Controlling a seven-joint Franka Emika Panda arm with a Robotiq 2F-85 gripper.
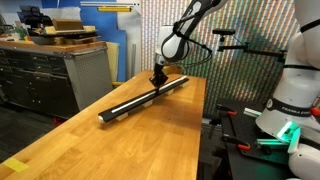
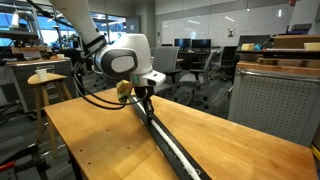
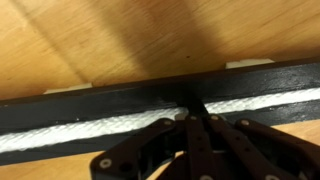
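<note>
A long black bar with a white braided strip, like rope, along it lies on the wooden table. It runs away from the front right in the other exterior view. In the wrist view the white strip lies flat between the dark edges of the bar. My gripper is shut, its dark fingertips down at the strip near the bar's far side. Nothing shows clearly between them, and whether they touch the strip is hard to make out. The fingers point down onto the bar from above in both exterior views.
The wooden table is broad and clear on both sides of the bar. Small light pieces stick out from under the bar's edge. A grey cabinet stands beyond the table, and a stool stands at the left.
</note>
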